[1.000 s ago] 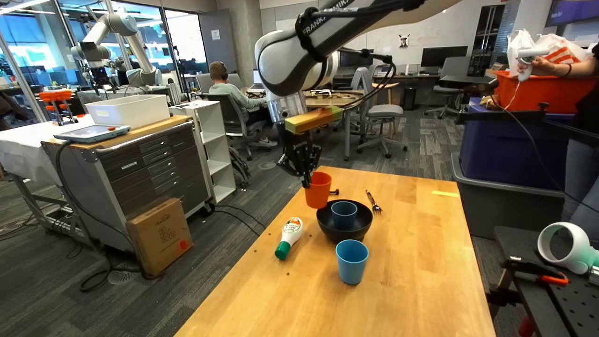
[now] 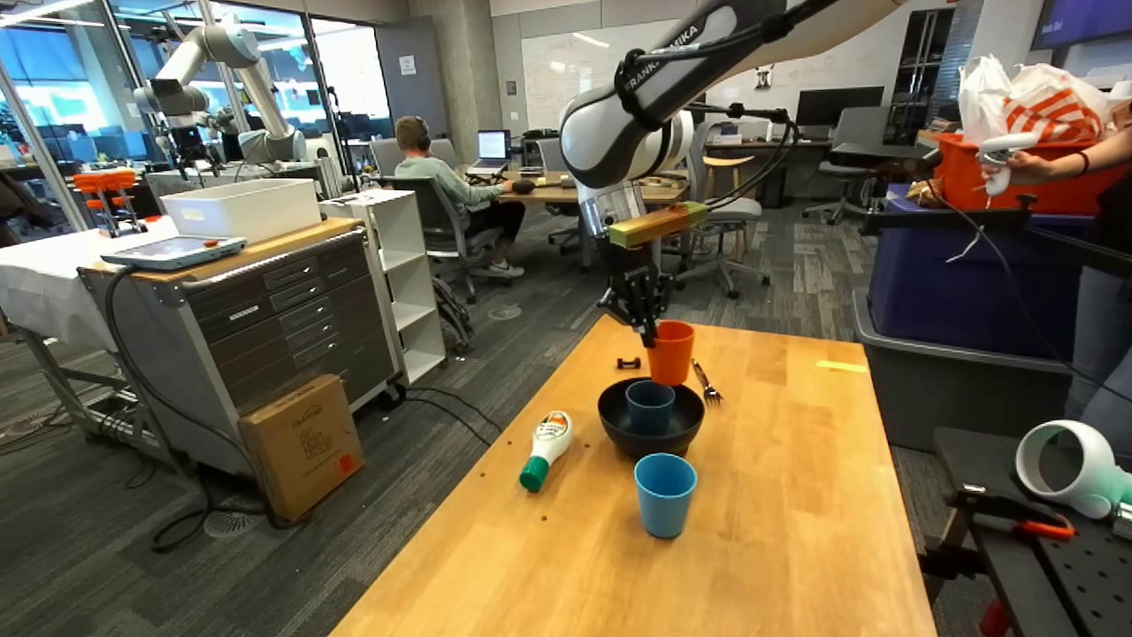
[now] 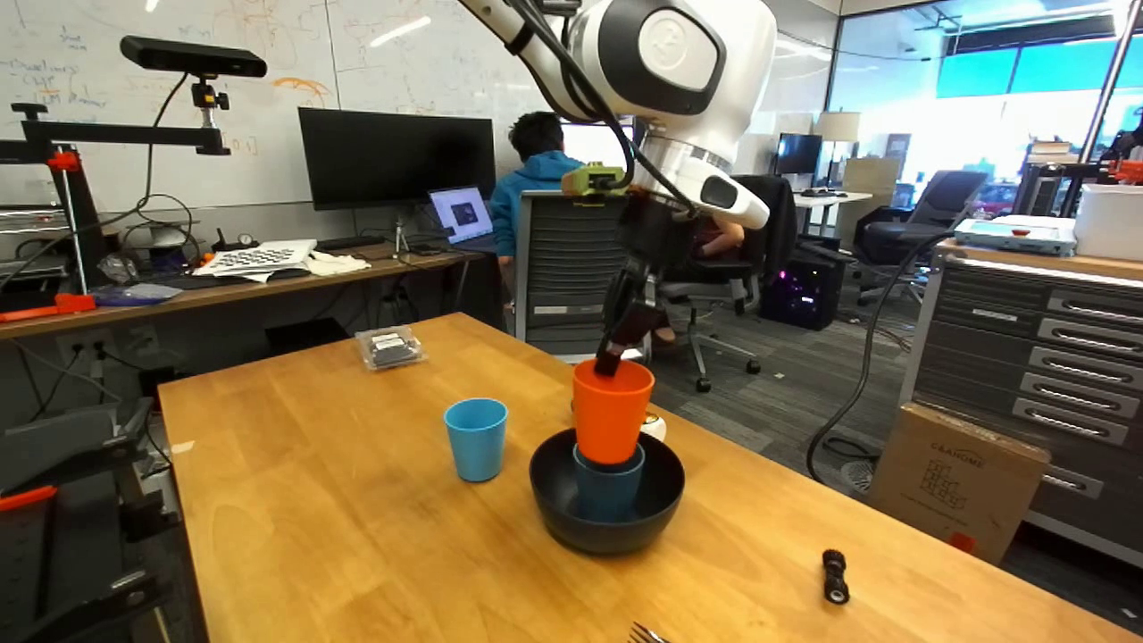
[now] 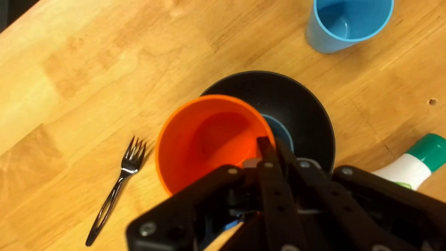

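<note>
My gripper is shut on the rim of an orange cup (image 2: 670,354), one finger inside its wall. The cup hangs upright above the black bowl (image 3: 546,498), clear of the table. Inside the bowl stands a dark blue cup (image 3: 607,495); in the wrist view the orange cup hides most of it. A light blue cup (image 2: 665,495) is upright on the bare table beside the bowl, empty inside as the wrist view shows.
A white bottle with a green cap (image 2: 546,451) lies near the table's edge. On the bowl's other side is a black fork (image 4: 117,188). A small black object (image 3: 835,577) and a clear packet (image 3: 390,347) also lie on the table (image 2: 785,510).
The orange cup, held in my gripper, has moved right in exterior view 1, from beside the bowl to above it. The bowl, the other cups and the bottle have stayed put.
</note>
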